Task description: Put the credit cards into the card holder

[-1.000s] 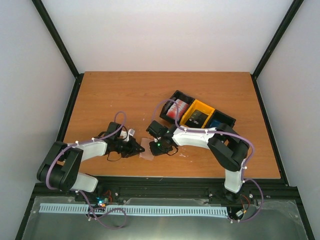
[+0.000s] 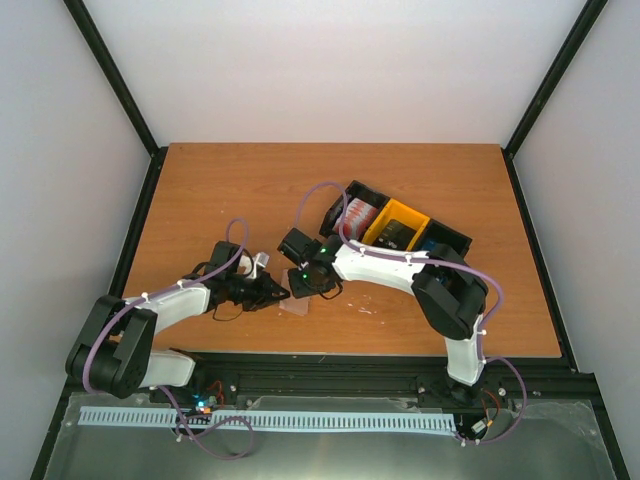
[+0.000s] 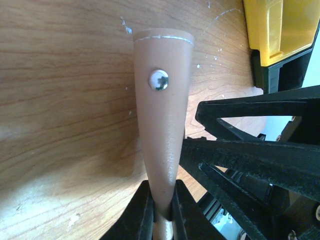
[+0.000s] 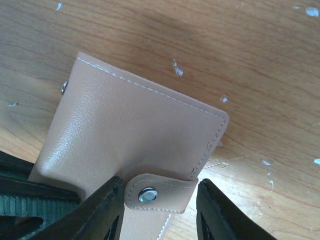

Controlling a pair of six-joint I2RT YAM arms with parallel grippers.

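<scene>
A pinkish-tan leather card holder [image 2: 295,305] [image 3: 161,115] [image 4: 135,125] with stitched edges and a metal snap lies between my grippers over the table. My left gripper [image 2: 278,294] is shut on it, gripping the near end in the left wrist view. My right gripper [image 2: 300,284] is open, its fingertips either side of the small snap tab [image 4: 167,195] in the right wrist view. The credit cards are not clearly identifiable.
A black organizer [image 2: 455,240] with a yellow compartment [image 2: 405,215] [image 3: 270,30] sits at the back right, holding red-and-white and dark items. The wooden table [image 2: 220,180] is clear at the back left.
Over the last second the right arm has shifted slightly left and toward the back, while the left arm moved only slightly before settling.
</scene>
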